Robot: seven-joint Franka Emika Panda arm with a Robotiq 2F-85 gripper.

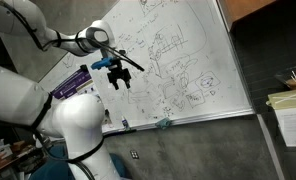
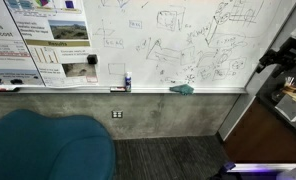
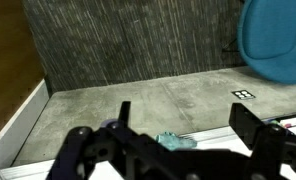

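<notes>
My gripper (image 1: pixel 128 76) stands open in front of the whiteboard (image 1: pixel 191 65), high above the board's tray. In the wrist view its two black fingers (image 3: pixel 246 122) are wide apart, with nothing held between them. A crumpled green cloth (image 2: pixel 181 89) lies on the ledge under the board. From the wrist, that cloth shows low between the fingers, well beyond them. In exterior view 2 the gripper is at best partly visible at the right edge.
A small bottle (image 2: pixel 128 80) stands on the ledge, left of the cloth. A blue chair (image 2: pixel 53 140) is on the floor in front of the wall. At the right in exterior view 1, a box with papers (image 1: pixel 290 101) rests on a dark surface.
</notes>
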